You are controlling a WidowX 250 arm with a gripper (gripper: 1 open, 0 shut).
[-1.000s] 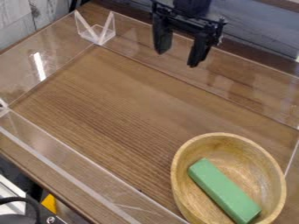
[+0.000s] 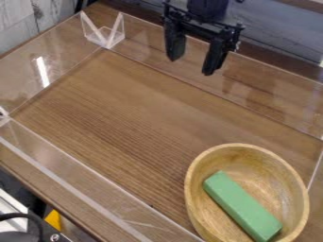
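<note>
My black gripper (image 2: 195, 51) hangs at the top centre of the camera view, over the back of the wooden work surface. Its two dark fingers are spread apart, and nothing shows between them. A green block (image 2: 240, 203) lies inside a round tan bowl (image 2: 205, 164) at the lower right, well away from the gripper.
A clear plastic piece (image 2: 104, 30) stands near the back left corner. The wooden work surface is bare in the middle and left, bounded by low walls. Dark cables and a small yellow item lie outside at the lower left.
</note>
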